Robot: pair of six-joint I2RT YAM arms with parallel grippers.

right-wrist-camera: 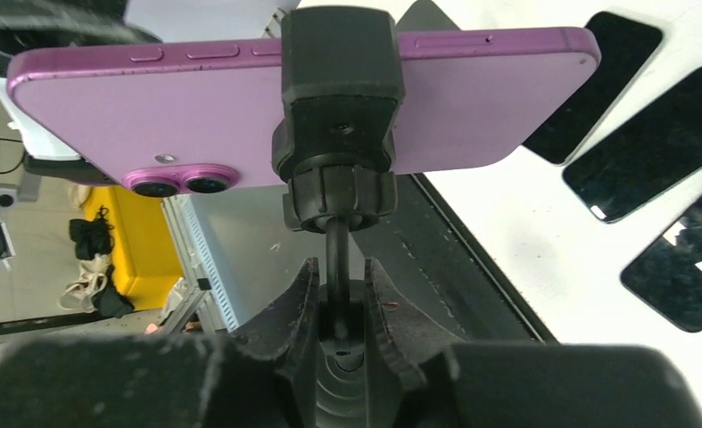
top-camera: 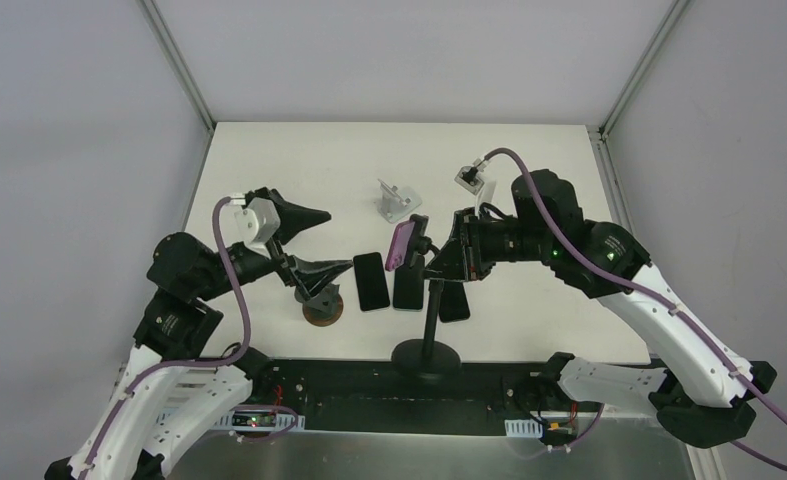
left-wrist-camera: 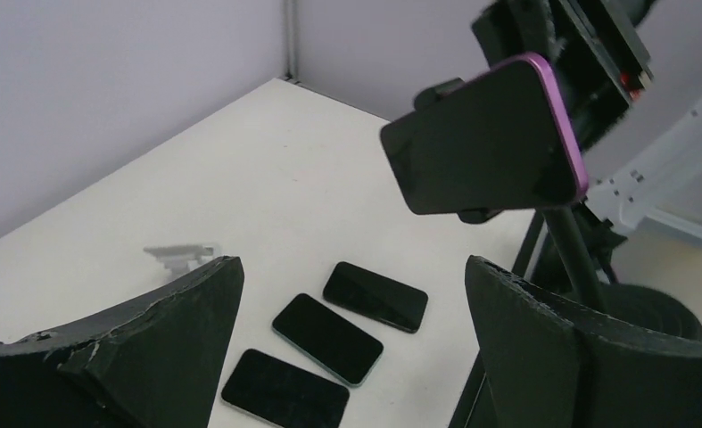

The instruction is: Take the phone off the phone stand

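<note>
The pink-edged phone [top-camera: 400,247] sits in the clamp [right-wrist-camera: 340,80] of the black phone stand [top-camera: 426,357], raised above the table. Its dark screen faces my left arm in the left wrist view, where the phone [left-wrist-camera: 490,143] appears tilted at upper right. My left gripper [top-camera: 333,242] stands open to the left of the phone, apart from it, with nothing between its fingers. Behind the phone, my right gripper is part open around the stand's thin neck, just below the clamp.
Several dark phones lie flat under the stand, one of them a black phone [top-camera: 371,281]. A clear holder [top-camera: 397,200] stands farther back. A small grey stand on a round brown base [top-camera: 323,312] sits below my left gripper. The table's back is free.
</note>
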